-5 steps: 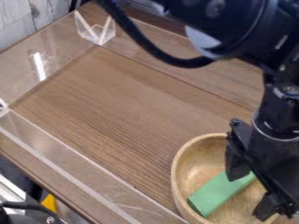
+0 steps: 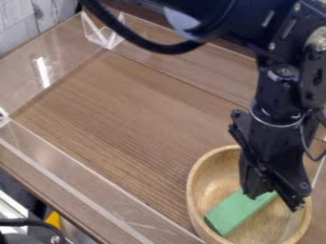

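My black gripper (image 2: 270,179) hangs over a light wooden bowl (image 2: 204,187) at the lower right. Its fingers are close together, shut, and nothing shows held between them. A green block (image 2: 232,213) lies tilted inside the bowl, its upper end partly hidden behind the gripper.
The wooden table (image 2: 114,114) is clear across the left and middle. Clear plastic edging runs along the left and front, with a white clear holder (image 2: 102,29) at the back left and dark cables near the lower left corner.
My gripper has moved up and slightly left, and its fingers have drawn closer together than a second ago. The green block stays in the bowl.
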